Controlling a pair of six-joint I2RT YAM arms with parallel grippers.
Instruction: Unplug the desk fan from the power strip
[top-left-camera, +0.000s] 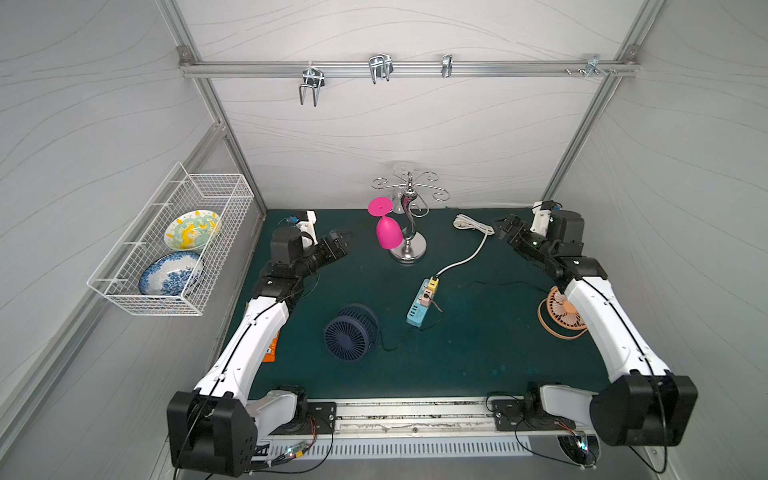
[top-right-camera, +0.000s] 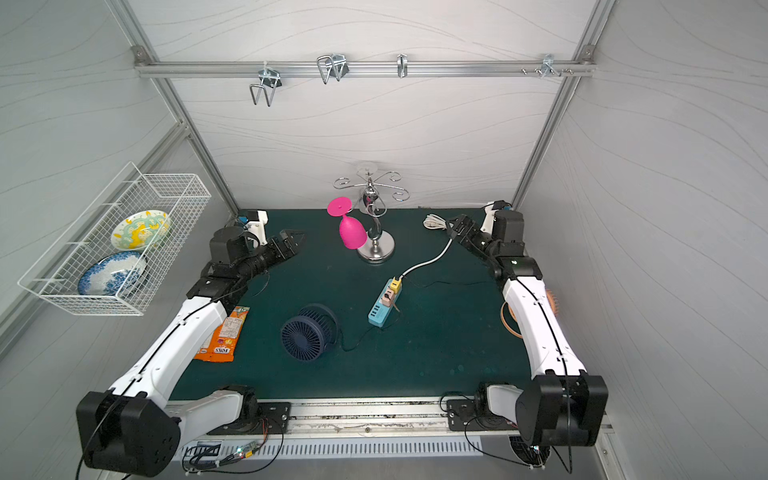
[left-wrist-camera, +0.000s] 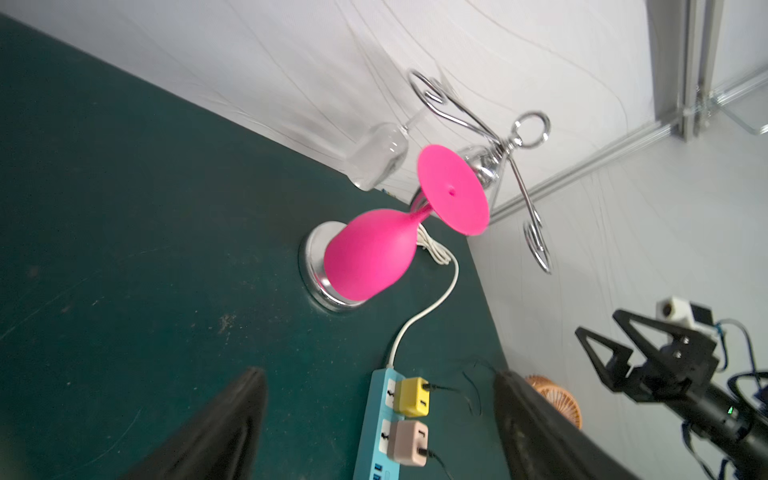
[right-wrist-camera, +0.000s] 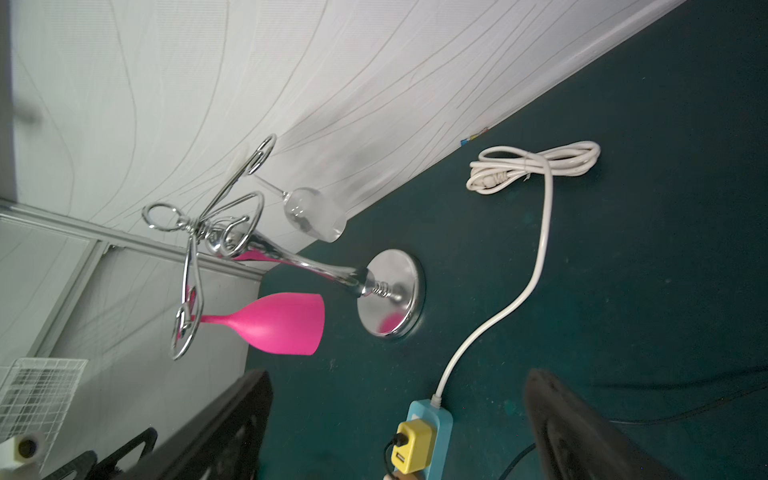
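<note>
A light blue power strip (top-left-camera: 417, 310) lies mid-table on the green surface. Plugged into it are a yellow adapter (left-wrist-camera: 413, 397) and a beige-pink one (left-wrist-camera: 409, 443), each with a dark cord. The dark blue desk fan (top-left-camera: 349, 333) sits left of the strip, its cord running toward it. Behind the right arm, a peach-coloured fan (top-left-camera: 566, 310) is partly hidden. My left gripper (top-left-camera: 344, 239) is up at the back left, fingers apart and empty. At the back right, away from the strip, my right gripper (top-left-camera: 500, 227) is open with nothing between its fingers.
A chrome glass rack (top-left-camera: 409, 249) with a pink goblet (top-left-camera: 389, 233) stands behind the strip. The strip's white cable (right-wrist-camera: 520, 296) ends in a coil. An orange packet (top-right-camera: 226, 336) lies under the left arm; a wire basket (top-left-camera: 152, 304) hangs left.
</note>
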